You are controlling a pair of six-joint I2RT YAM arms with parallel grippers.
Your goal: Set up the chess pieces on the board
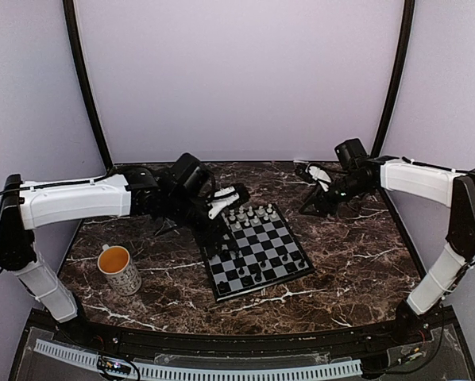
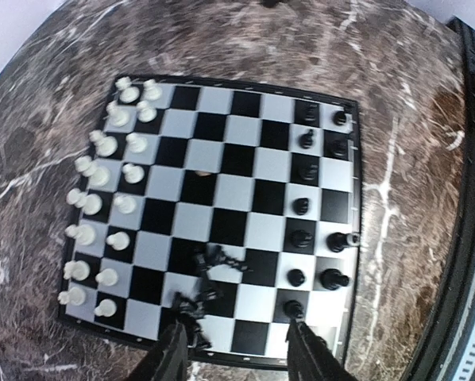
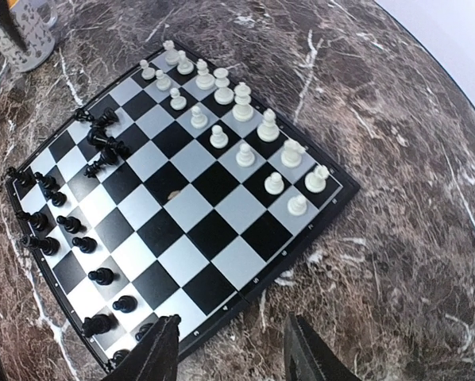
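Note:
The chessboard (image 1: 269, 246) carries white pieces (image 3: 241, 111) standing in rows along one side and black pieces (image 3: 102, 276) along the other. In both wrist views several black pieces (image 2: 196, 305) lie toppled near one edge, among the middle rows. My left gripper is raised over the board, open, with nothing visible between its fingers. My right gripper hangs open beyond the board's right side, also empty.
A white mug with orange inside (image 1: 120, 270) stands left of the board. The marble table (image 1: 349, 262) is clear to the right of the board and behind it.

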